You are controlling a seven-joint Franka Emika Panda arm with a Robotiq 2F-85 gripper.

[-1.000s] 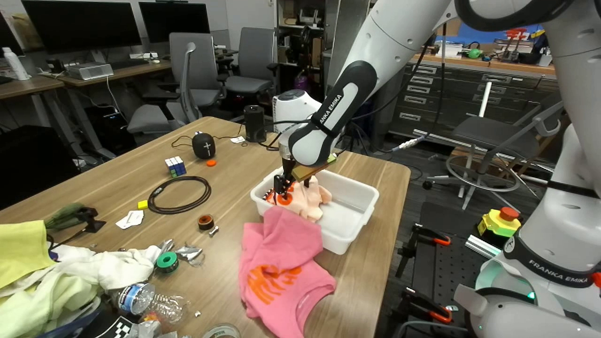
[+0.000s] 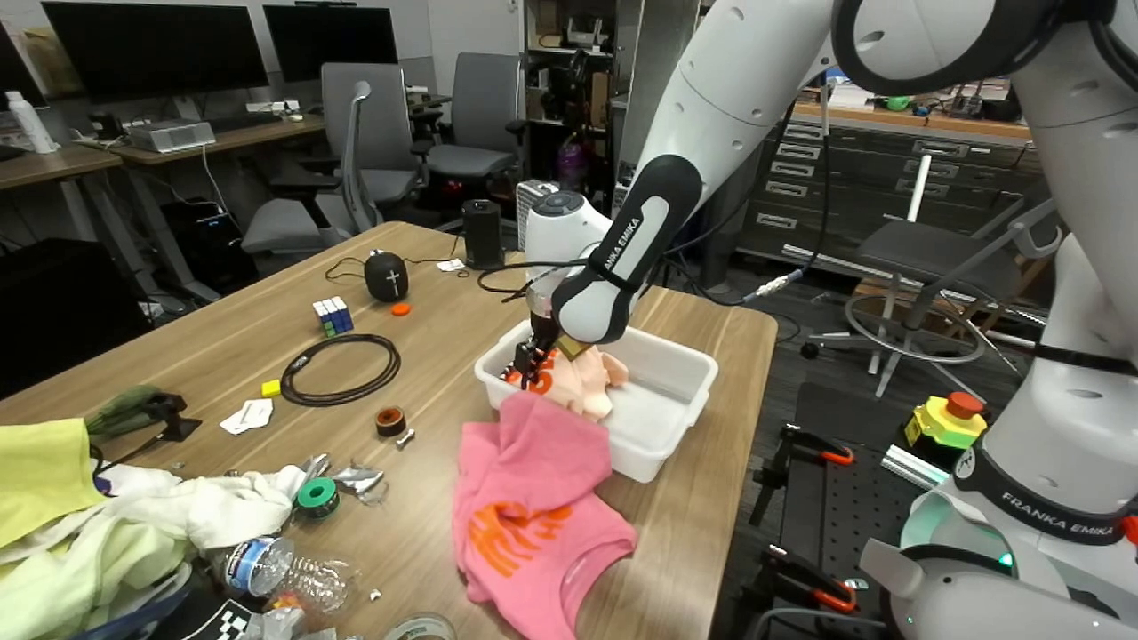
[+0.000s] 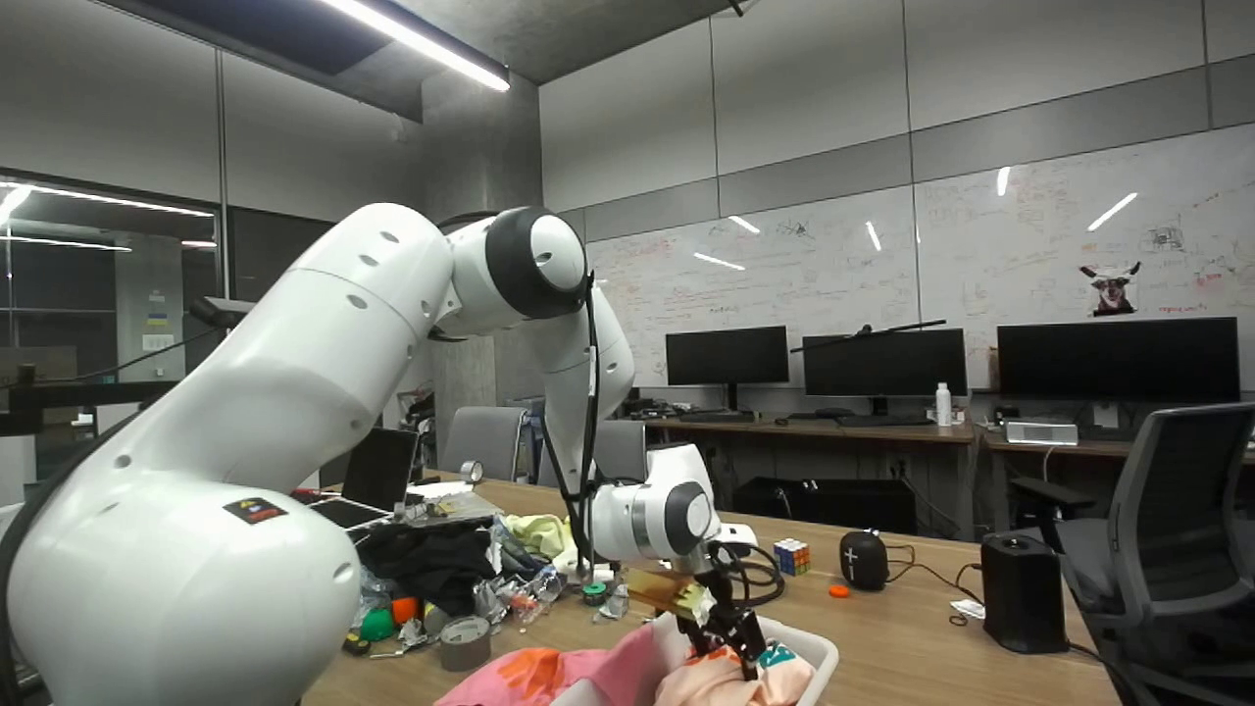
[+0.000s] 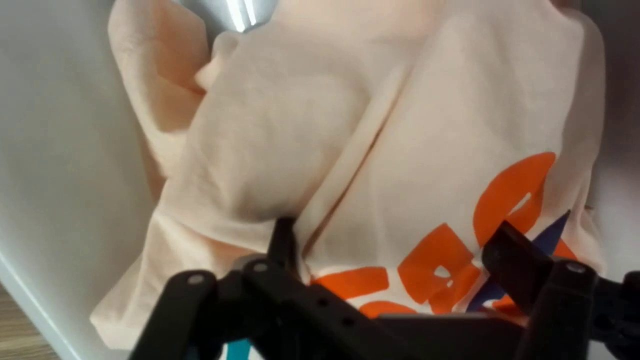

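A peach cloth point(image 2: 582, 382) with orange and blue print lies crumpled in the white bin point(image 2: 659, 421). In the wrist view this cloth point(image 4: 360, 150) fills most of the picture. My gripper is open, its two dark fingers spread wide and their tips down at the cloth near the print. Whether the fingertips press into the fabric is hard to tell, though the left one sits by a fold. A pink shirt point(image 2: 533, 501) with orange lettering hangs from the bin's near edge onto the table.
A pile of clothes point(image 2: 160, 523), a plastic bottle point(image 2: 283, 571) and a green tape roll point(image 2: 316, 497) crowd the table's left side. Farther back are a coiled black cable point(image 2: 341, 370), a puzzle cube point(image 2: 332, 316) and a round speaker point(image 2: 385, 276). The bin's right part is empty.
My gripper has come down lower into the bin and turned a little. The peach cloth and the pink shirt look almost unchanged.
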